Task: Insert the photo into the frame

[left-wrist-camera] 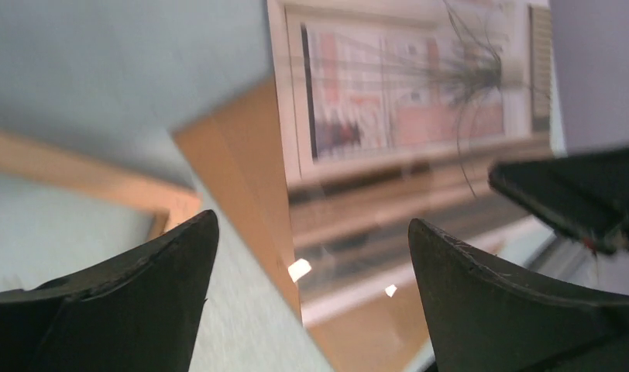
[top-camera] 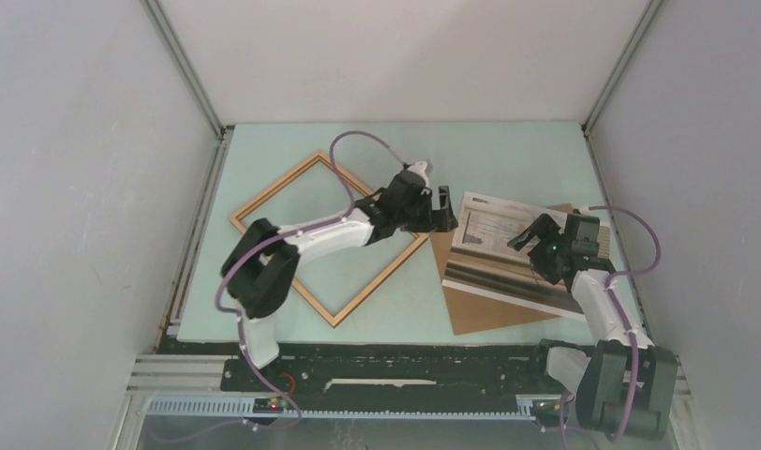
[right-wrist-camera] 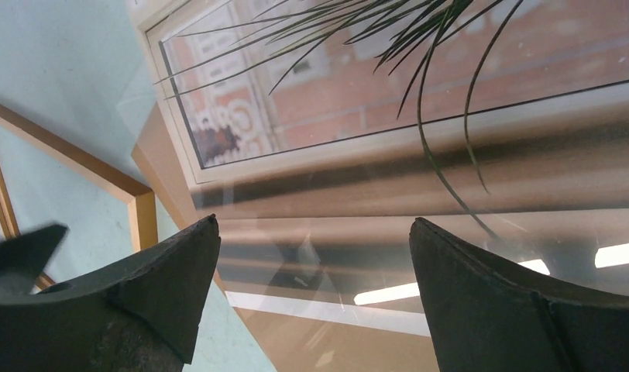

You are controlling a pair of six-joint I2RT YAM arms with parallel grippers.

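The empty wooden frame (top-camera: 372, 291) lies turned like a diamond on the left of the table. To its right the photo (top-camera: 489, 225), a glossy picture sheet, rests over a brown backing board (top-camera: 470, 323). My left gripper (top-camera: 442, 211) reaches across the frame to near the photo's left edge, open and empty. Above the right part of the photo hangs my right gripper (top-camera: 534, 246), also open with nothing between its fingers. In the right wrist view the photo (right-wrist-camera: 319, 186) spreads out under the open fingers (right-wrist-camera: 156, 287).
Along the front edge runs a dark strip (top-camera: 480, 375) with a pale slat (top-camera: 381, 382) on it. White walls close in the left (top-camera: 67, 187), back and right sides. Bare table (top-camera: 508, 155) lies behind the photo.
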